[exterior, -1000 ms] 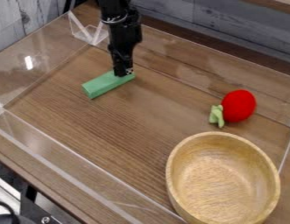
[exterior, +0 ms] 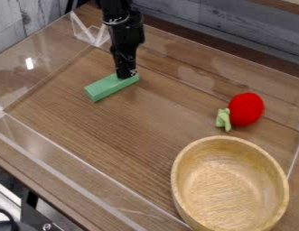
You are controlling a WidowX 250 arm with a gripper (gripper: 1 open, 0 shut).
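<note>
My black gripper [exterior: 126,70] reaches down from the top, its tip low at the right end of a green block [exterior: 110,87] lying on the wooden table [exterior: 139,153]. The gripper looks shut; whether it touches the block is unclear.
A red tomato-like object [exterior: 246,109] with a green stem lies at the right. A large round wooden bowl [exterior: 230,180] fills the lower right. The middle and lower left of the table are clear; a wall runs along the back.
</note>
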